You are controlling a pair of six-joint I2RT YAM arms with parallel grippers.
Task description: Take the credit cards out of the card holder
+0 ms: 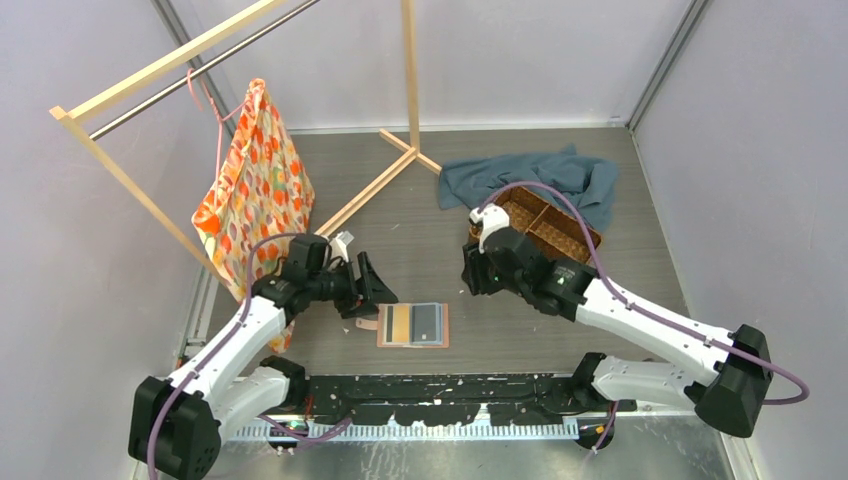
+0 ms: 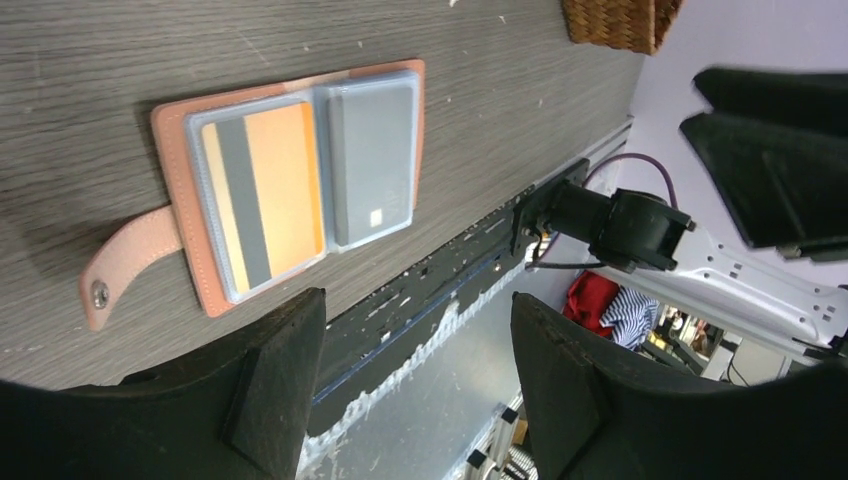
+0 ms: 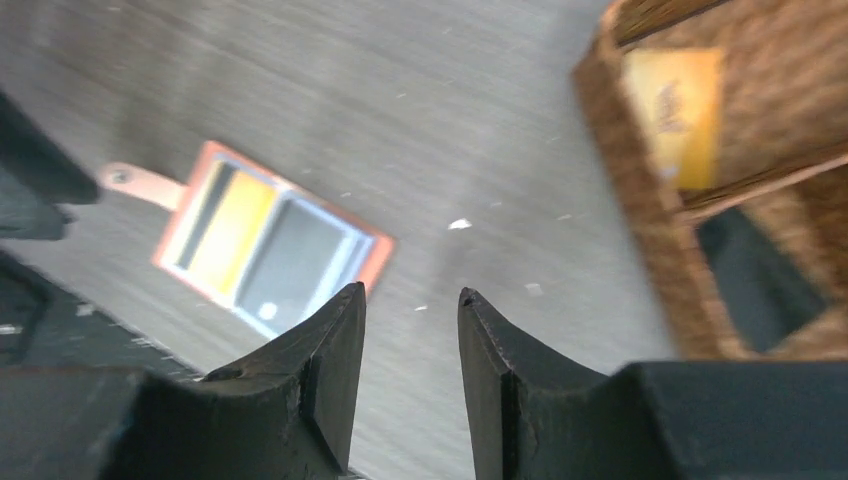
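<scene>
The tan card holder (image 1: 443, 335) lies open on the floor, its clear sleeves holding a yellow-and-grey card (image 2: 278, 190) and a grey card (image 2: 372, 158); its snap strap (image 2: 125, 265) points left. My left gripper is above and behind it, fingers apart with nothing between them. My right gripper hangs between holder and basket, its fingers apart and empty. In the right wrist view, which is blurred, a yellow card (image 3: 680, 120) and a dark card (image 3: 745, 285) lie in the two compartments of the wicker basket (image 3: 610, 110).
Blue cloth (image 1: 586, 175) lies at the back right. A wooden rack (image 1: 135, 70) with hanging patterned fabric (image 1: 255, 180) stands at left. Bare floor surrounds the holder toward the back and right.
</scene>
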